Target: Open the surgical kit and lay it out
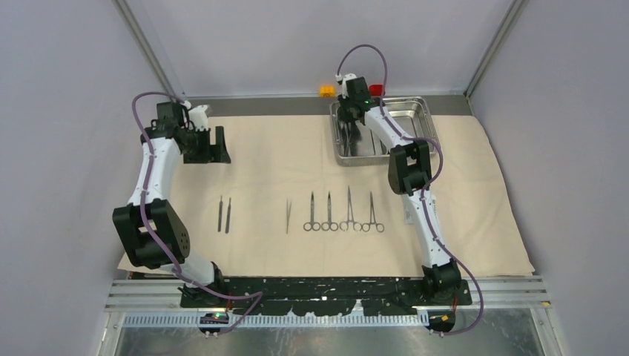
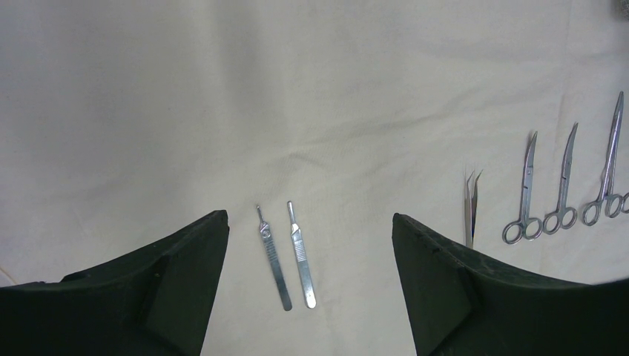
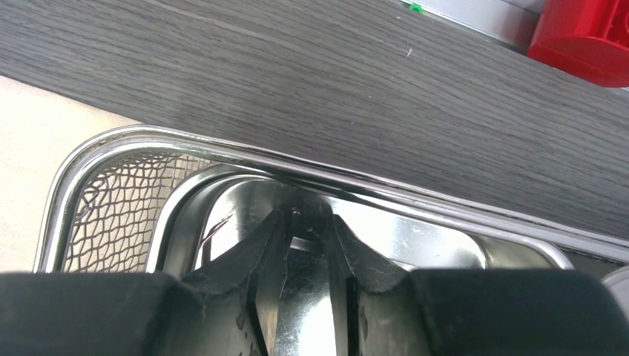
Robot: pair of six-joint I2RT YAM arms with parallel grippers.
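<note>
In the top view the metal tray (image 1: 334,141) stands at the back, with slender instruments inside. My right gripper reaches down into its left part, fingers narrowly apart; something shiny shows around the gap, but I see nothing clearly gripped. At the left my left gripper hangs open and empty above the cloth. Laid out on the cloth are two scalpel handles (image 1: 219,215), tweezers (image 1: 288,216), two pairs of scissors (image 1: 312,213) and two ring-handled clamps (image 1: 349,211).
Yellow (image 1: 327,91) and red (image 1: 377,90) blocks stand behind the tray. A small white packet (image 1: 409,210) lies by the right forearm, partly covered. The cloth (image 1: 482,208) is bare at the right and between the left arm and tray.
</note>
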